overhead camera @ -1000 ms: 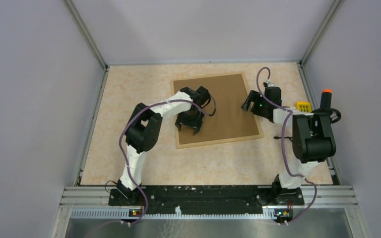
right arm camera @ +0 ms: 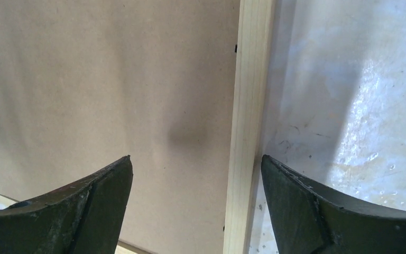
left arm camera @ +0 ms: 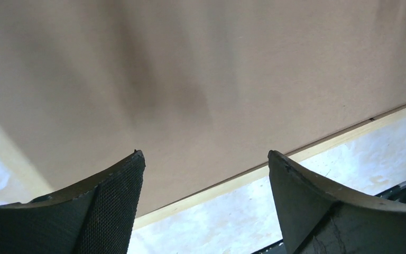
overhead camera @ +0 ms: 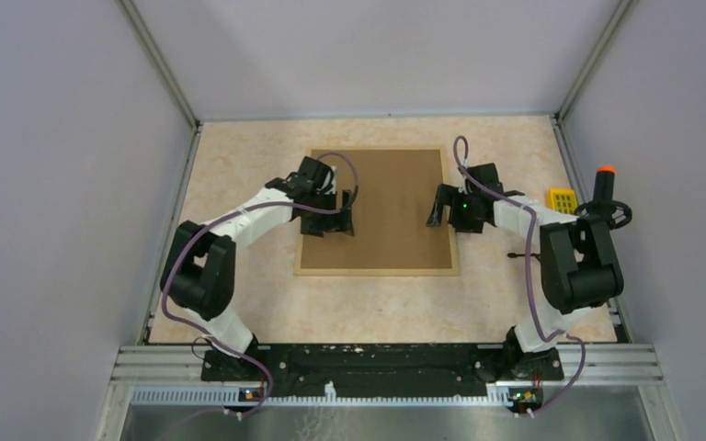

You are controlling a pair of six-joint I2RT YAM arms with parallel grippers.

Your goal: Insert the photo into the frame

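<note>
The frame lies flat on the table, with a pale wooden rim (overhead camera: 377, 272) around a plain brown panel (overhead camera: 395, 211). No separate photo shows in any view. My left gripper (overhead camera: 330, 230) is open over the panel's left part; its fingers are apart with nothing between them in the left wrist view. At the right side, my right gripper (overhead camera: 449, 226) stands open across the rim. In the right wrist view, one of its fingers (right arm camera: 103, 185) is over the panel and the other is beyond the rim (right arm camera: 242, 127), close beside its outer edge.
Small dark tabs (right arm camera: 236, 48) show along the rim's inner edge. On the right of the table are a yellow object (overhead camera: 563, 200), a black tool with an orange end (overhead camera: 605, 175) and a small dark tool (overhead camera: 517, 255). Free table lies left of the frame and in front.
The frame has slid left and turned from slightly tilted to nearly square with the table. My left gripper has moved left; the right one has shifted left and a little toward the front.
</note>
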